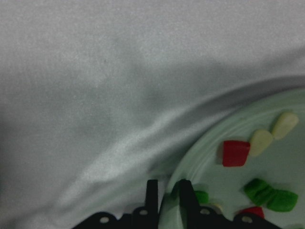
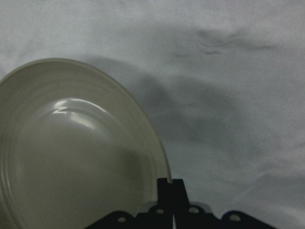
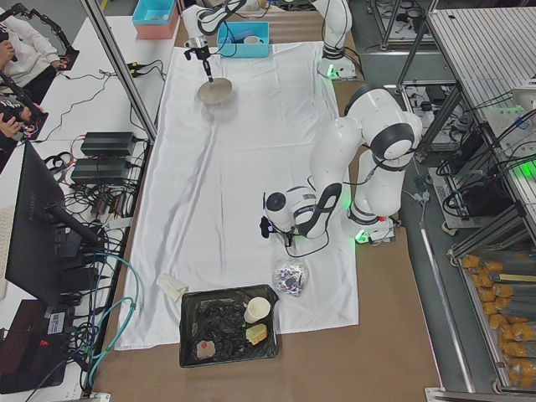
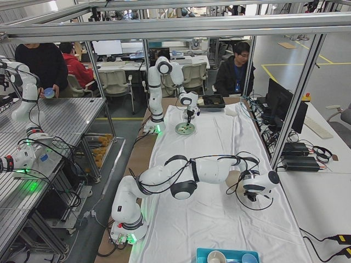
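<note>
A green plate (image 4: 185,130) holds red, green and pale food pieces (image 1: 235,153). My left gripper is at this plate's rim, fingers slightly apart; whether the rim is between them is hard to tell. A beige plate (image 3: 214,94) is held up above the far end of the white cloth in the camera left view. My right gripper is shut at that plate's right rim, fingertips meeting over the edge.
A black tray (image 3: 229,347) with cups and scraps and a silvery bag (image 3: 290,276) are at the near end. A blue bin (image 3: 243,48) is at the far end. The cloth between the plates is clear.
</note>
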